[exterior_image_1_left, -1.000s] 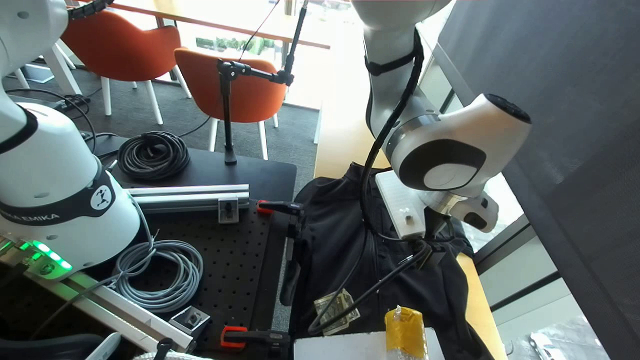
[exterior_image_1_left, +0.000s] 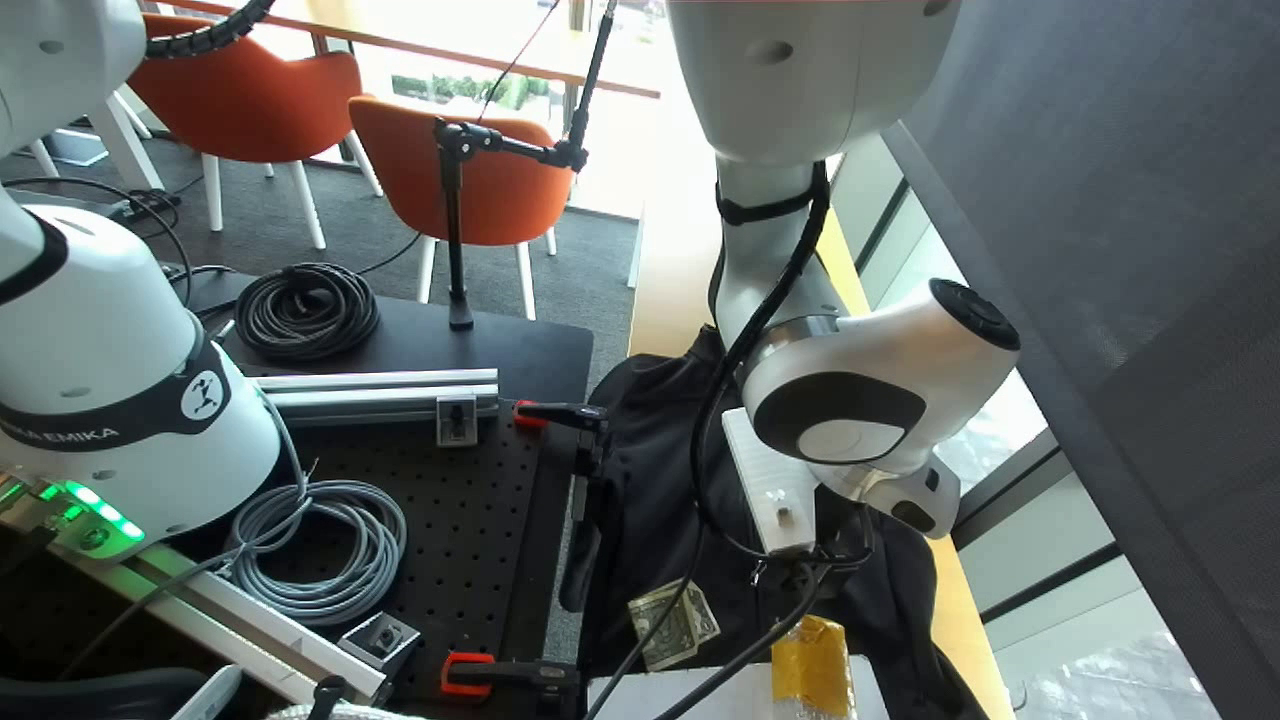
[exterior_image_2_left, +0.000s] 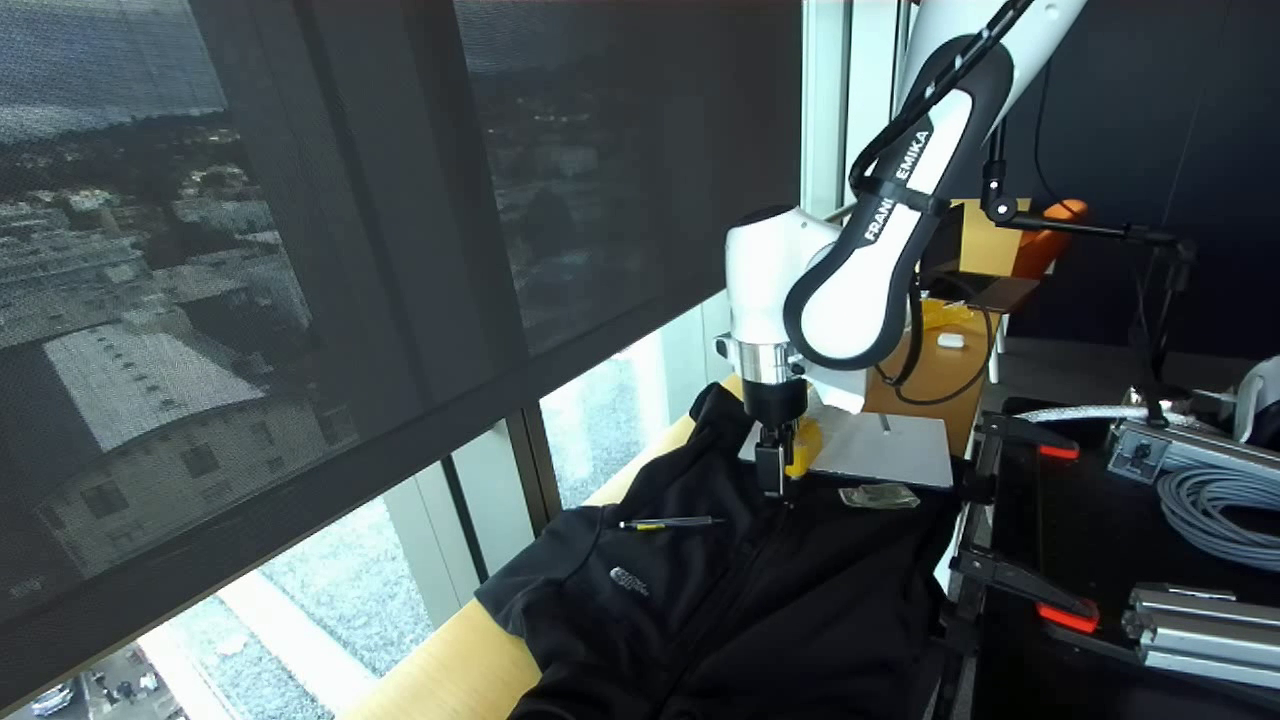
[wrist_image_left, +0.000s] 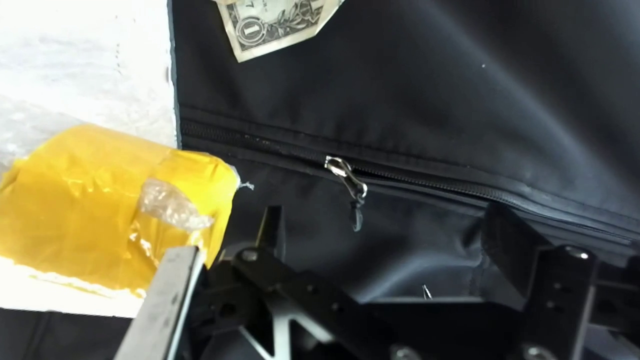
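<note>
My gripper stands open in the wrist view, its fingers well apart over the black jacket (wrist_image_left: 528, 108). A silver zipper pull (wrist_image_left: 348, 178) with a short black cord lies on the jacket's zipper, just beyond the gap between the fingertips. Nothing is held. In the second exterior view the gripper (exterior_image_2_left: 775, 475) points straight down, low over the jacket (exterior_image_2_left: 816, 600); whether it touches the cloth I cannot tell. Cables and the wrist mostly hide the fingers in the first exterior view.
A white board (wrist_image_left: 90, 66) with a yellow-taped bundle (wrist_image_left: 102, 198) lies close to one finger. A folded dollar bill (wrist_image_left: 276, 24) rests on the jacket, as does a pen (exterior_image_2_left: 668, 523). Black clamps (exterior_image_2_left: 1020, 580) line the table edge.
In the first exterior view the arm has moved left and down, bringing the gripper nearer the taped bundle. The jacket, bill and board look unmoved.
</note>
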